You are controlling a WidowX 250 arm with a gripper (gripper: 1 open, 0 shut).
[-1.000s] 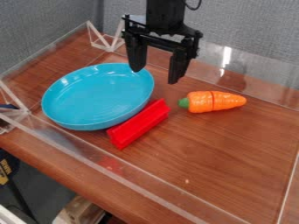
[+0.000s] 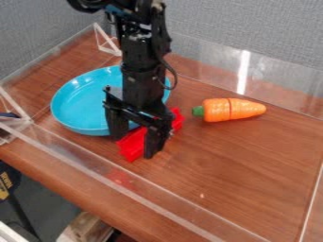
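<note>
My black gripper (image 2: 136, 134) is low over the wooden table, its fingers on either side of the red bar (image 2: 172, 121), which lies between the blue plate and the table's middle. Whether the fingers press on the bar cannot be seen clearly. The blue plate (image 2: 74, 104) lies at the left, partly hidden behind the arm. An orange toy carrot (image 2: 233, 109) with a green tip lies to the right.
Clear low walls (image 2: 246, 76) edge the table at the back and front left. The right and front right of the wooden surface (image 2: 240, 170) are otherwise bare.
My gripper has come down from above the back of the table toward the front, onto the red bar. The carrot looks unmoved; the plate has shifted slightly to the right and back.
</note>
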